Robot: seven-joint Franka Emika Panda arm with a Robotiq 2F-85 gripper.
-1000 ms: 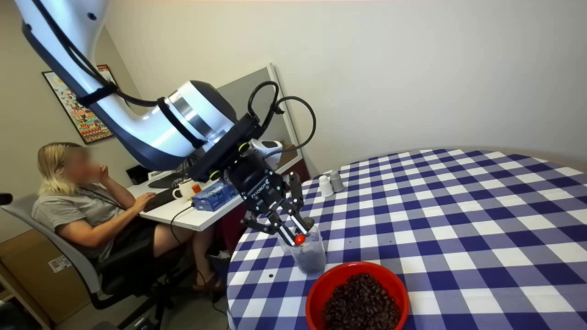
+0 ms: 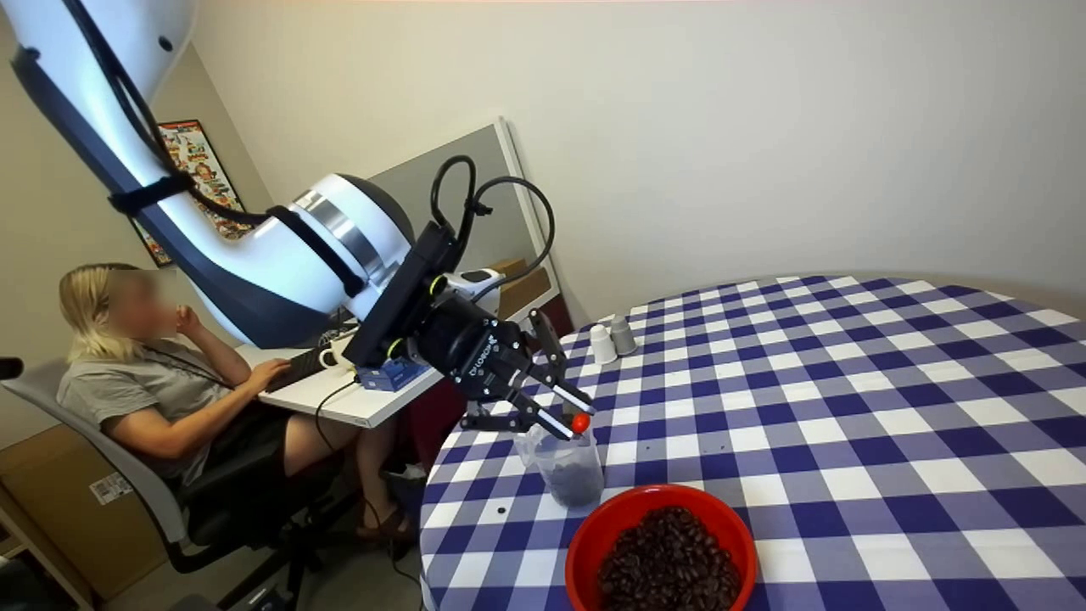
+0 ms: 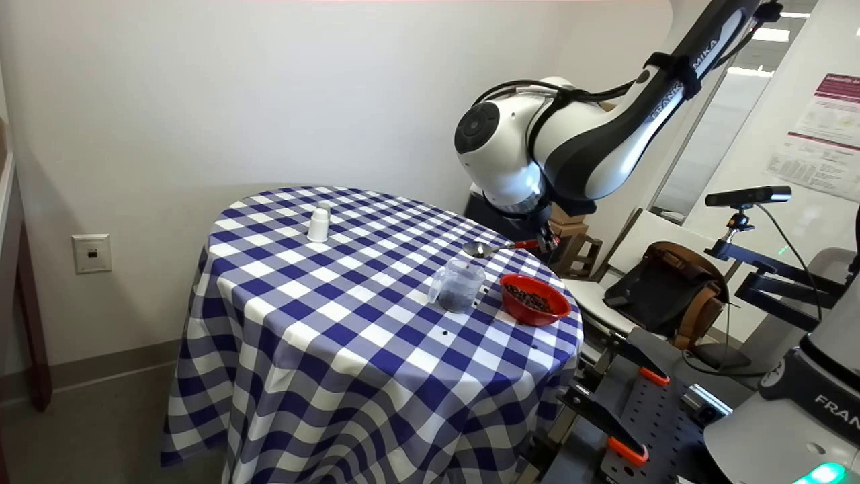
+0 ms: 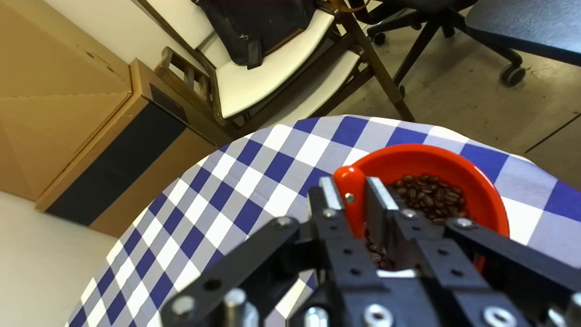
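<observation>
My gripper is shut on the red handle (image 4: 354,204) of a metal spoon, held clear of the table. In exterior view 2 the spoon's bowl (image 3: 478,249) points left and appears just above and behind the clear pitcher (image 3: 457,288); a dark bit shows at it. Exterior view 1 has the gripper (image 2: 577,409) in front of the pitcher (image 2: 572,477), with the red handle end showing between the fingertips and most of the spoon hidden. Dark contents lie low in the pitcher. Beside it stands a red bowl (image 2: 746,545) of dark brown beans (image 2: 672,563).
White and grey shakers (image 2: 602,344) stand together farther across the checkered table (image 2: 865,407). A few loose dark beans (image 3: 445,332) lie near the pitcher. Much of the tabletop is bare. A person (image 2: 153,387) sits at a desk beyond the table.
In exterior view 1 the gripper has moved slightly right and up with the spoon in hold, and the arm's upper links have shifted. Pitcher and red bowl have stayed in place.
</observation>
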